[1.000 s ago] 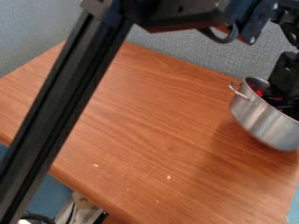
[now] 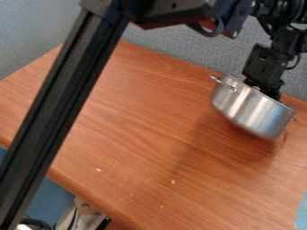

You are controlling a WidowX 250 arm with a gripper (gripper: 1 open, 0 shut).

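Note:
A stainless steel pot [image 2: 249, 110] with side handles sits at the right of the table, tilted, its shadow on the wood to the lower left. My black gripper [image 2: 263, 79] reaches down into its far rim from above; the fingertips are hidden by the pot, so I cannot see whether they grip it.
The wooden table [image 2: 144, 144] is otherwise bare to the left and front. A grey partition [image 2: 174, 45] stands behind it. A black frame bar [image 2: 54, 117] crosses the left of the view.
The pot and my gripper have moved up and to the left, and the pot is more tilted than before.

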